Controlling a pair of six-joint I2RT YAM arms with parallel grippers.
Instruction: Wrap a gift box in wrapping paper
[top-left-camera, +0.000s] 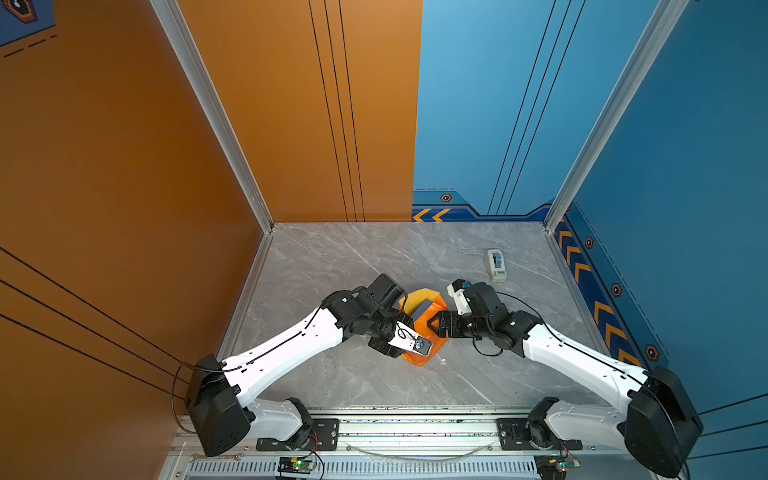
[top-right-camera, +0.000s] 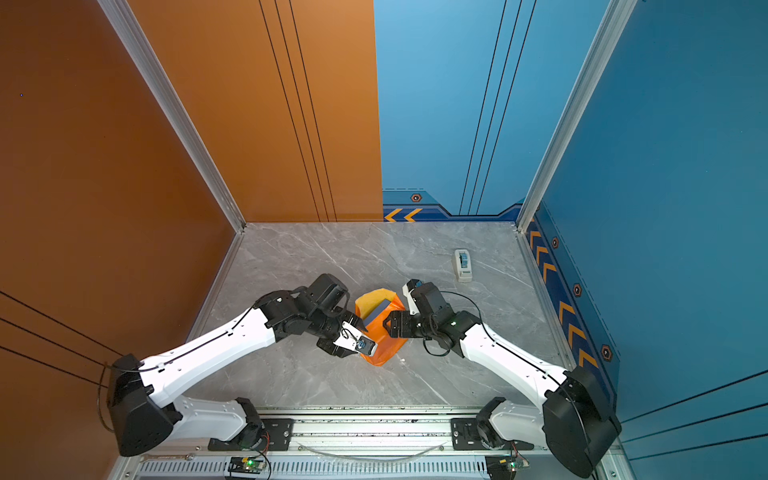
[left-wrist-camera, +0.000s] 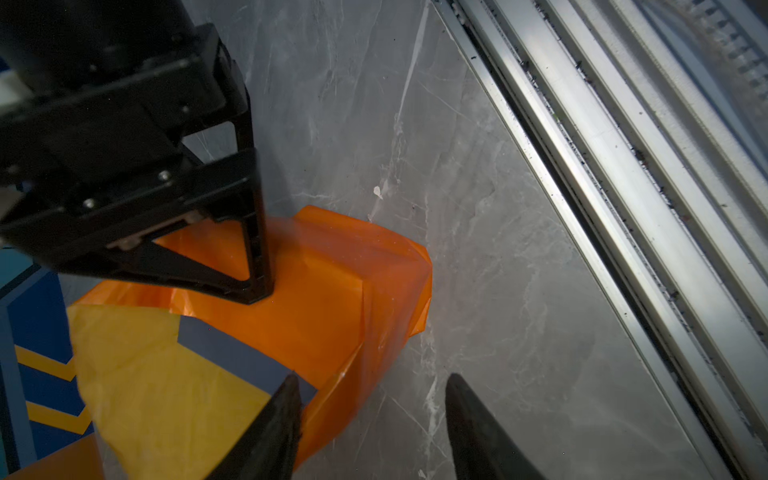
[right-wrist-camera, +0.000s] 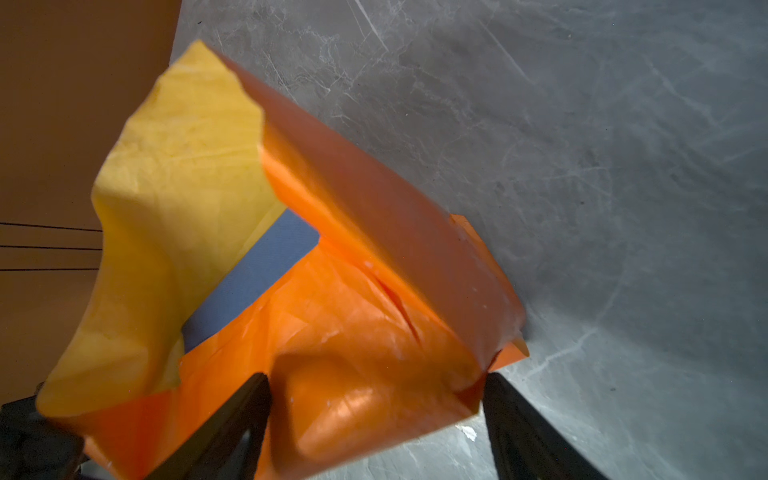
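Orange wrapping paper (top-left-camera: 421, 352) with a yellow inner side stands in the middle of the table, loosely folded round a dark blue-grey box (top-right-camera: 377, 312). One edge of the box shows between the paper's yellow side (right-wrist-camera: 192, 152) and an orange flap. At the paper's left side is my left gripper, turned steeply, its fingers apart; one finger (left-wrist-camera: 280, 432) overlaps the paper's edge, and contact is unclear. From the right, my right gripper reaches over the orange flap, with its fingers spread either side of a paper fold and not pinched on it.
A white tape dispenser (top-left-camera: 495, 265) stands at the back right of the grey table. The two grippers are close together over the paper. Bare tabletop (top-left-camera: 336, 256) lies at the back and left; the metal rail (left-wrist-camera: 592, 232) runs along the front.
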